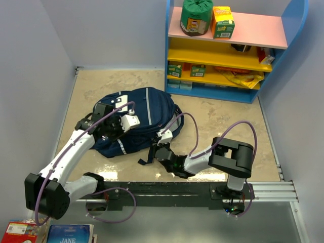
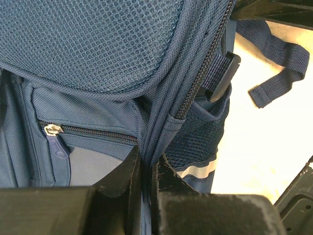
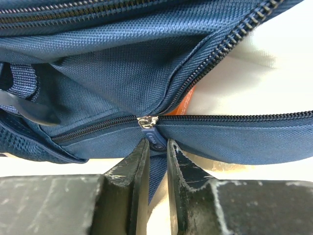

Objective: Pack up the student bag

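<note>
The dark blue student bag (image 1: 136,109) lies on its side across the left half of the table. My left gripper is shut on a fold of the bag's fabric (image 2: 159,117), beside a zipper edge. At the bag's lower right side is my right gripper, its fingers part open. Between its fingertips hangs the blue zipper pull tab (image 3: 155,138), under the silver slider (image 3: 147,121). To the right of the slider the zipper is parted, and something white and orange (image 3: 185,104) shows inside.
The blue shelf unit (image 1: 174,92) at the back right holds several boxes and a yellow bag. A loose dark blue strap (image 2: 279,54) trails from the bag. Books (image 1: 71,234) stand at the front left corner. Table right of the bag is bare.
</note>
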